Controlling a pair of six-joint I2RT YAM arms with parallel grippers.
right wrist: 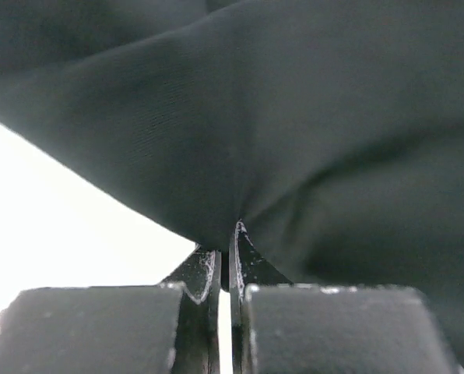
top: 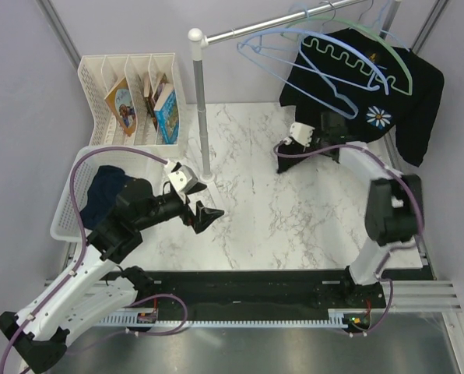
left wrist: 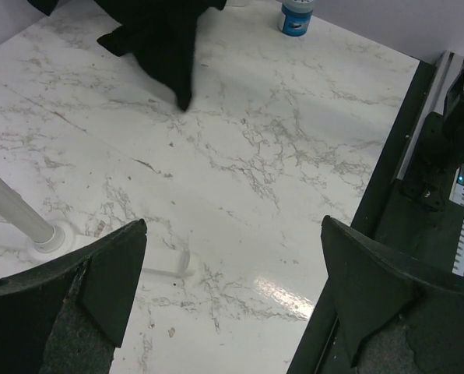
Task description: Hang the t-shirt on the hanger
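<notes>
The black t-shirt (top: 407, 101), with a white daisy, is spread out at the back right under the hangers. In the top view my right gripper (top: 302, 144) is at its lower left corner, and in the right wrist view its fingers (right wrist: 247, 265) are shut on the dark fabric (right wrist: 318, 109). My left gripper stands open and empty at the left, above the marble table. Blue and green hangers (top: 331, 76) hang from the metal rail (top: 255, 27) above the shirt.
The rack post (top: 202, 125) stands mid-table. A book holder (top: 96, 93) is at the back left, with a white basket (top: 65, 210) holding dark cloth below it. A blue container (left wrist: 296, 23) with a white lid stands at the right. The front middle of the table is bare.
</notes>
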